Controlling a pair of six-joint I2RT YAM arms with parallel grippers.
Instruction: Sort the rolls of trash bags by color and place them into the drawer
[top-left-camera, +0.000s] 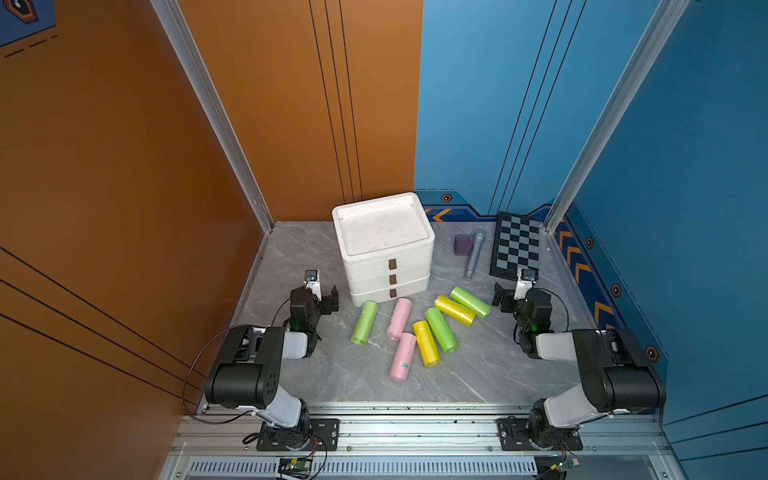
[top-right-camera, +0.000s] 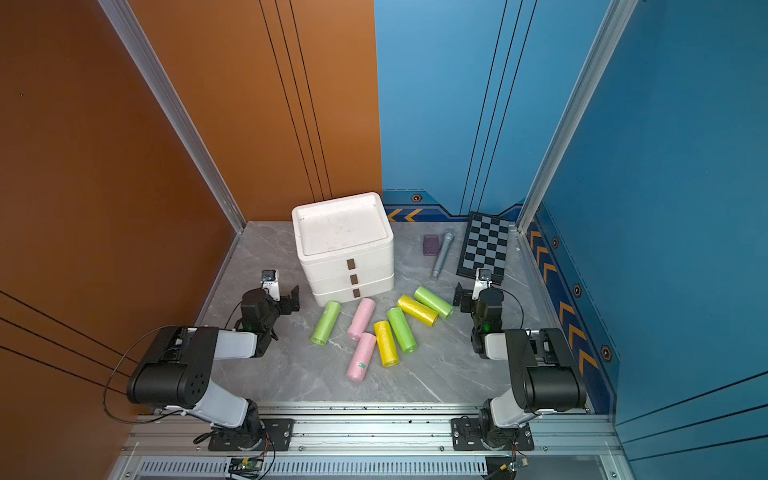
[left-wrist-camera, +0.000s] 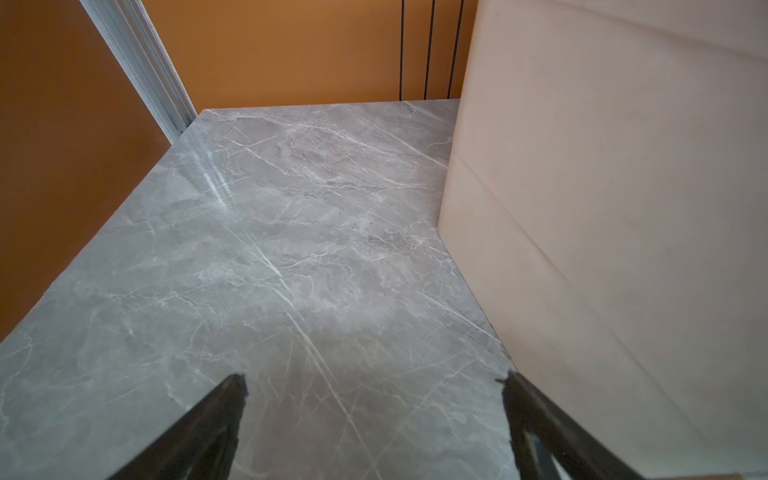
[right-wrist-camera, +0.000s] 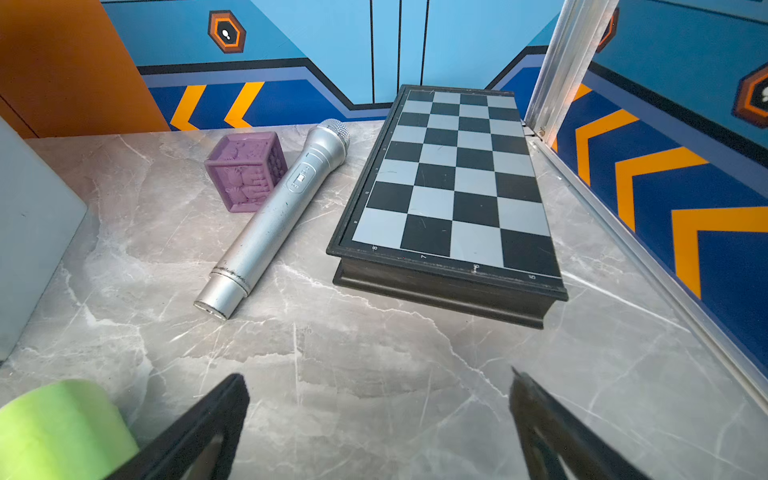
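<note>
A white three-drawer unit (top-left-camera: 376, 272) stands at the back centre, drawers closed. In front lie several rolls: green (top-left-camera: 364, 322); pink (top-left-camera: 399, 318); yellow (top-left-camera: 454, 310). My left gripper stands open and empty at the unit's left side. My right gripper is open and empty, right of the rolls, with a green roll (right-wrist-camera: 60, 432) at lower left of its view.
A purple cube (right-wrist-camera: 244, 172), a silver microphone (right-wrist-camera: 264, 232) and a chessboard case (right-wrist-camera: 452, 208) lie at the back right. The grey table (left-wrist-camera: 304, 264) is clear left of the unit.
</note>
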